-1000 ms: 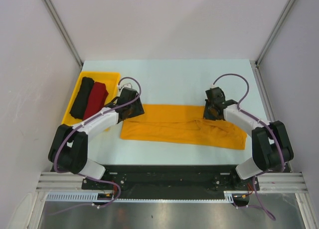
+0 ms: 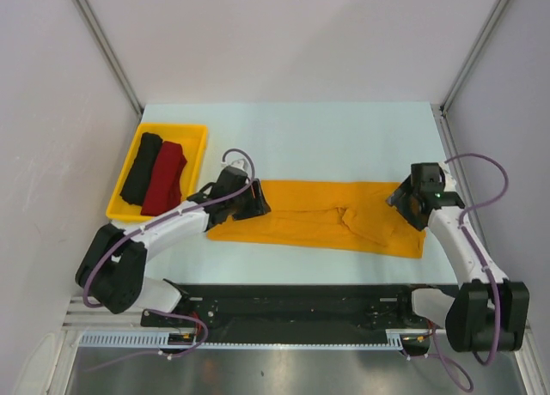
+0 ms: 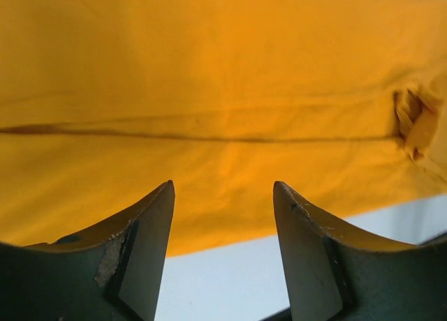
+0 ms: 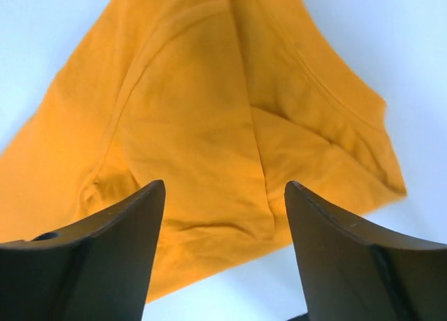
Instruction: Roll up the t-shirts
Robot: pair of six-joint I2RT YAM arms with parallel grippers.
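Note:
An orange t-shirt [image 2: 301, 227] lies spread across the table, with a long crease along its left part and bunched folds toward the right. In the left wrist view its cloth [image 3: 223, 70] fills most of the frame. Above its left end hovers my left gripper, open, nothing between its fingers. Over the shirt's right end, my right gripper has its fingers apart and holds nothing; below them a loose flap of shirt [image 4: 195, 118] is folded over itself.
At the left stands a yellow tray [image 2: 196, 139] holding a black roll [image 2: 141, 169] and a dark red roll [image 2: 163, 179]. The white table [image 2: 292, 142] is bare behind the shirt, with a strip free in front of it.
My right gripper has let go of the shirt's middle folds and swung right to its far end. The left gripper has shifted a little right and forward over the shirt.

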